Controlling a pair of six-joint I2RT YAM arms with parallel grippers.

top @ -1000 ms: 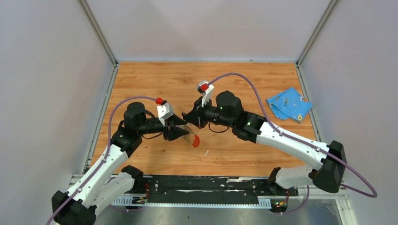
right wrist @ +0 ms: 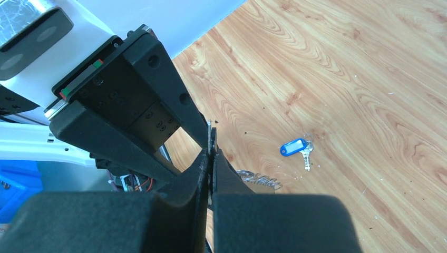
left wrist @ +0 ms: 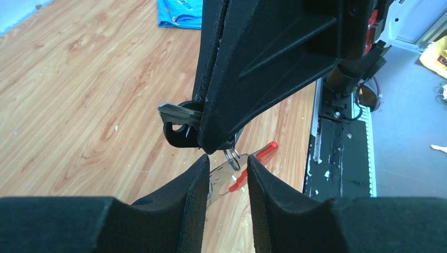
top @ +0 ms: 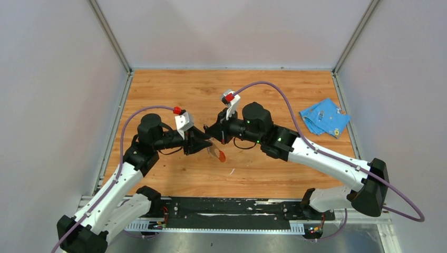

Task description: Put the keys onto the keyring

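Note:
My grippers meet above the table's middle. My left gripper is part open, its fingers either side of small metal rings [left wrist: 232, 158] below the right fingers; whether it touches them is unclear. My right gripper is shut, a thin silvery piece showing upright at its fingertips. A clear plate with red edging [left wrist: 263, 153] shows beyond the left fingertips. In the right wrist view a blue tag [right wrist: 293, 147] with a silver key [right wrist: 307, 157] lies on the wood.
A blue cloth [top: 324, 117] with small items lies at the right of the table. Walls bound the back and sides; the back of the table is clear.
My left gripper has shifted slightly up in the top view, and its finger spread looks a little changed. The right arm has stayed still.

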